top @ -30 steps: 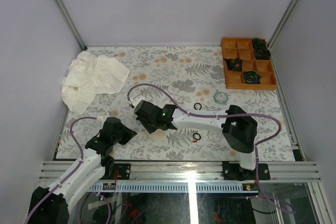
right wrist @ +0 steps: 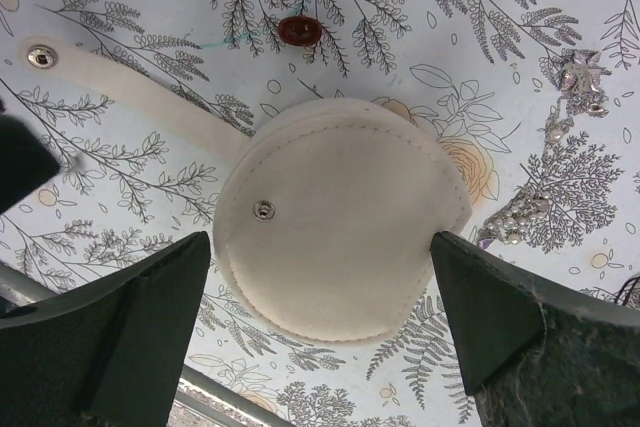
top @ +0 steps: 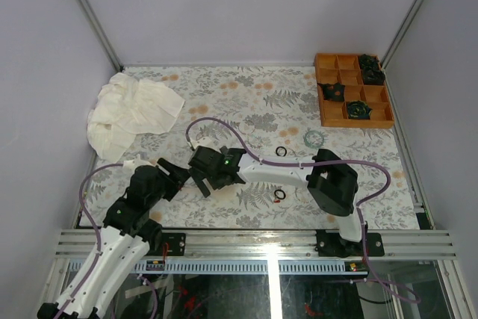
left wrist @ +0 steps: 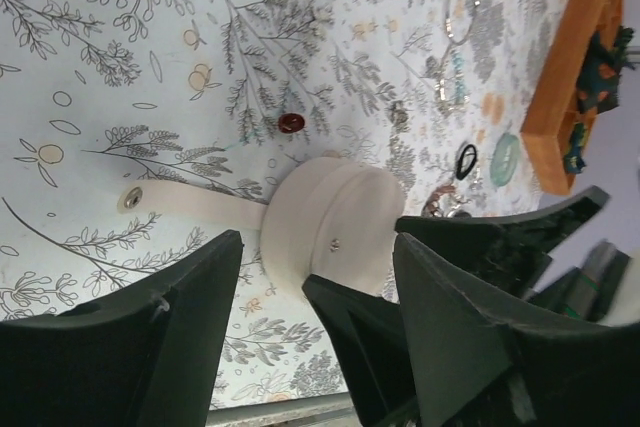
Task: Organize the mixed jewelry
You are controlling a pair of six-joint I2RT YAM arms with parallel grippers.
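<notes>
A round cream pouch (right wrist: 345,227) lies on the patterned cloth, its strap (right wrist: 130,92) unfastened and stretched out to the left, a metal snap at the end. My right gripper is open above the pouch, one finger to either side and nothing held. From the left, my left gripper faces the pouch, open and empty. Beyond the pouch is a small red-brown stone piece (right wrist: 300,31). A silvery beaded piece (right wrist: 520,215) lies to its right. At the back right stands a wooden divided box (top: 326,72) with dark green items in some compartments.
Two black rings, a far one (top: 281,151) and a near one (top: 280,194), lie right of centre, with a pale green bangle (top: 314,139) close by. Crumpled white fabric (top: 134,110) covers the back left. Both grippers are close together.
My left gripper has drawn back slightly up and left from the strap area, its fingers now spread. The right gripper has shifted a little left and its fingers show wider apart.
</notes>
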